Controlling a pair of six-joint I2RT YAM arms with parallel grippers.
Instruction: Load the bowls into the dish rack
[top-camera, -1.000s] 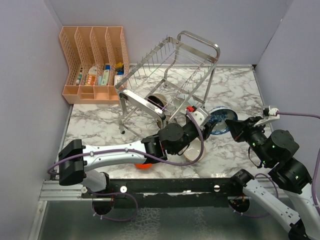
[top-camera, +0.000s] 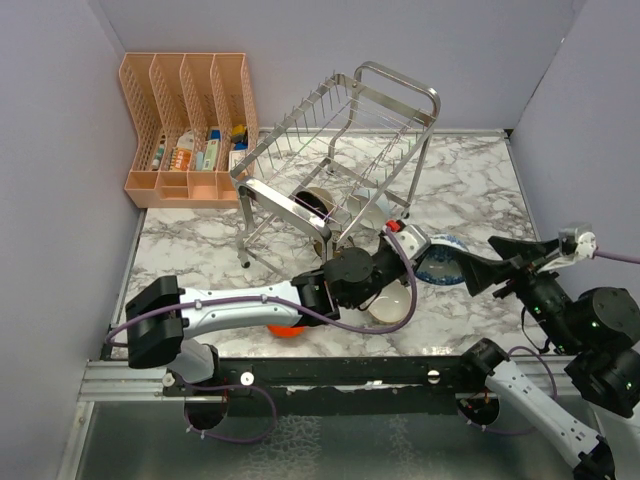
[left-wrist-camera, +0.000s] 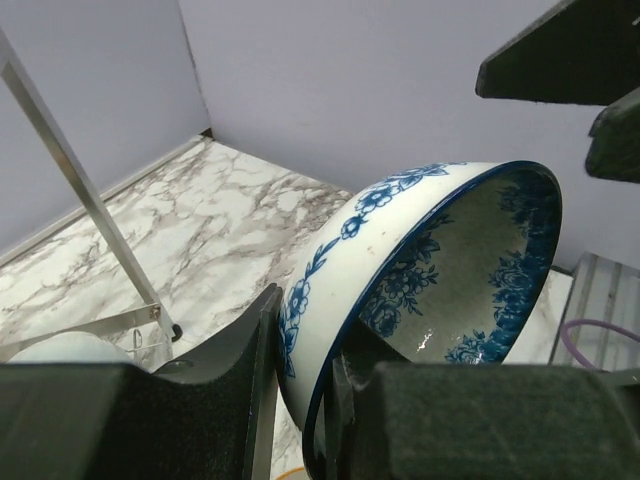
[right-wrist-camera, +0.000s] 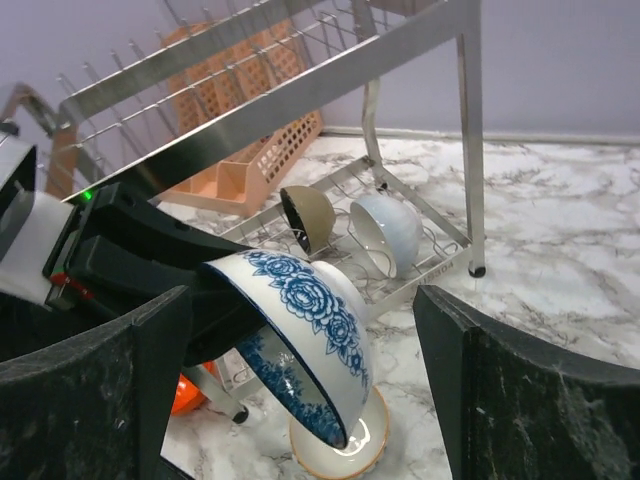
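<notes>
My left gripper (top-camera: 418, 248) is shut on a blue-flowered white bowl (left-wrist-camera: 420, 210) (right-wrist-camera: 310, 320), held tilted on its side beside the rack. My right gripper (top-camera: 480, 262) is just to the right of that bowl, fingers apart with nothing between them. The metal two-tier dish rack (top-camera: 388, 100) (right-wrist-camera: 469, 130) holds a brown bowl (right-wrist-camera: 312, 215) and a pale bowl (right-wrist-camera: 392, 235) on its lower tier. A cream bowl (top-camera: 385, 305) (right-wrist-camera: 350, 450) sits on the marble counter below, and an orange item (top-camera: 285, 329) lies partly behind the left arm.
A peach divided organiser (top-camera: 145, 120) with small items stands at the back left. Walls bound the counter (top-camera: 180, 260) at back and sides. Bare counter shows at the left and to the right of the rack.
My right gripper has backed off to the right from the flowered bowl. My left gripper, holding that bowl, has shifted slightly to the right.
</notes>
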